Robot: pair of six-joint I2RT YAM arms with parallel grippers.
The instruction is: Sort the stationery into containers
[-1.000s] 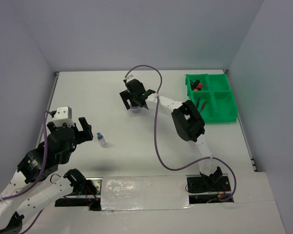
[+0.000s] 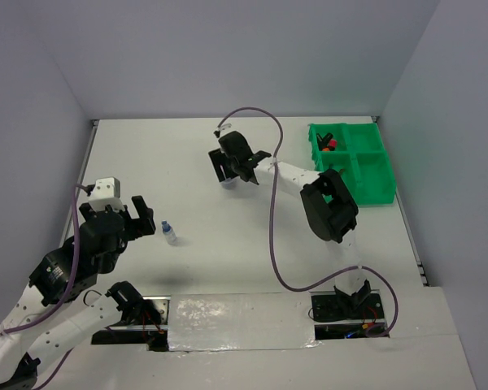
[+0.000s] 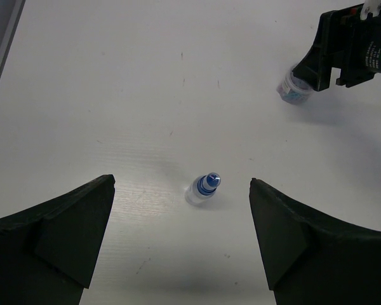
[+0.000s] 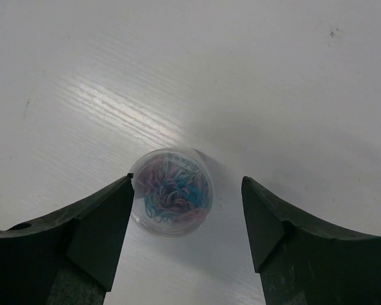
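Observation:
A clear round container holding pink and blue clips or bands stands on the table. My right gripper is open around it, its left finger close to the rim; in the top view the gripper largely covers it. A small bottle with a blue cap stands left of centre, seen between the fingers of my open left gripper. The green compartmented organizer sits at the right, with dark and red items in a back compartment.
Walls enclose the white table at back and sides. The table's middle and back left are clear. A purple cable arches over the right arm.
My right gripper has shifted a little over the container, toward the right in the top view. The left arm and the bottle have not moved.

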